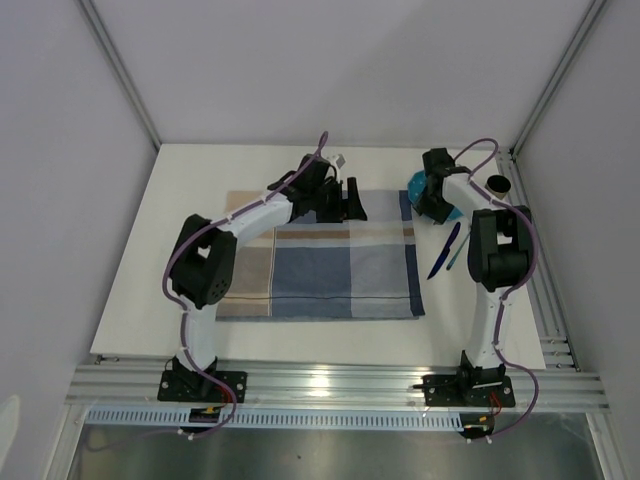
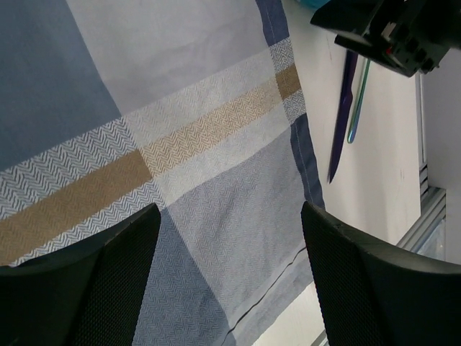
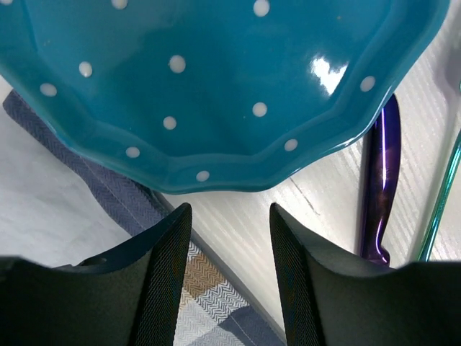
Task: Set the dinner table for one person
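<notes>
A teal polka-dot plate (image 3: 216, 86) lies at the right of the placemat (image 1: 310, 280). My right gripper is open over the plate's near rim, nothing between its fingers. A purple knife (image 3: 382, 180) and a thin teal-handled utensil (image 3: 441, 202) lie beside the plate, right of the mat; the latter's head is cut off in the right wrist view. A dark cup (image 1: 498, 186) stands at the far right. My left gripper hangs open above the placemat with nothing between its fingers.
The white table (image 1: 160, 260) is clear left of the mat and along the front. Walls and metal rails bound the table. My right gripper shows at the upper right of the left wrist view.
</notes>
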